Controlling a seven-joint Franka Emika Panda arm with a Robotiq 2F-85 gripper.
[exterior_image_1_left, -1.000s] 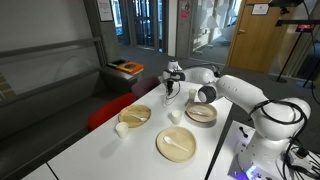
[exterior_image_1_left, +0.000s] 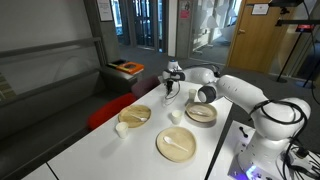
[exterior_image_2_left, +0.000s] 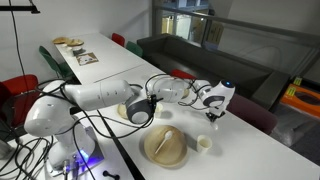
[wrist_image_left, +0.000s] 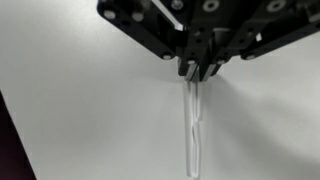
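Observation:
In the wrist view my gripper is shut on a thin, whitish plastic utensil (wrist_image_left: 193, 135). It extends away from the fingertips over the pale tabletop. Its far end is too faint to say which kind of utensil it is, and I cannot tell whether it touches the table. Exterior view 2 has the white gripper body (exterior_image_2_left: 217, 95) at the end of the outstretched arm, near the far edge of the table.
A round tray (exterior_image_1_left: 190, 153) with a white utensil lies nearest. Two more trays, one at left (exterior_image_1_left: 124, 115) and one at right (exterior_image_1_left: 208, 119), are further back. White cups (exterior_image_1_left: 176, 117) stand among them. A dark sofa (exterior_image_1_left: 60, 90) runs along the table. The table's near left is clear.

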